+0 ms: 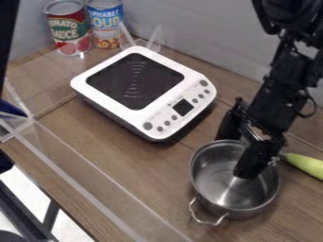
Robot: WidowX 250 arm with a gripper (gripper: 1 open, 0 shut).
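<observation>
The black gripper (252,153) reaches down from the upper right over a steel pot (225,196), its lower fingertips inside or just above the pot's back right part. Its fingers are open, with nothing clearly held between them. The pot has a loop handle at the front left and stands on the wooden counter (127,170).
A white induction cooker (147,101) sits left of the arm. A tomato sauce can (71,29) and an alphabet soup can (106,25) stand at the back left. A yellow-green vegetable (307,164) lies right of the pot. Clear plastic edging runs along the left.
</observation>
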